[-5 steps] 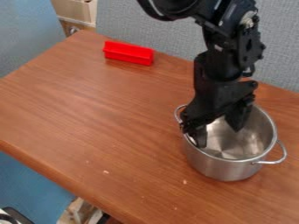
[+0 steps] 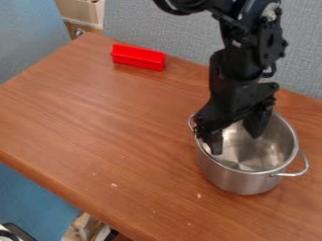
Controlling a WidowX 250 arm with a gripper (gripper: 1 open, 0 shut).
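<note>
The black arm reaches down from the top into a steel pot (image 2: 246, 179) with two side handles, at the right of the wooden table. My gripper (image 2: 214, 141) is low inside the pot's left part, open, its fingers partly dark against the rim and interior. Whether anything small lies between or under the fingers is hard to tell.
A red block (image 2: 138, 56) lies at the back of the table (image 2: 88, 122). The table's middle and left are clear. A grey partition (image 2: 157, 26) runs along the back, and a blue surface lies beyond the left edge.
The arm has shifted very slightly over the pot since a second ago; the pot and red block stay in place.
</note>
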